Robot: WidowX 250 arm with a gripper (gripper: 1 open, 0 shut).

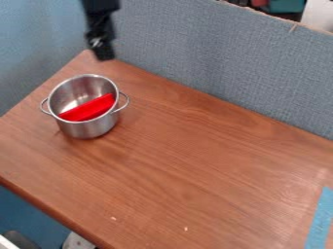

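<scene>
A steel pot [84,127] with two side handles sits at the left of the wooden table. Inside it lies a long red object [89,107], tilted along the bottom. My black gripper [101,47] hangs above and behind the pot at the top of the view, apart from it. It is blurred, so its fingers are unclear, and I see nothing clearly held in it.
Grey padded walls [221,58] bound the table at the back and left. A blue tape strip [318,219] lies at the right edge. The table's middle and right are bare.
</scene>
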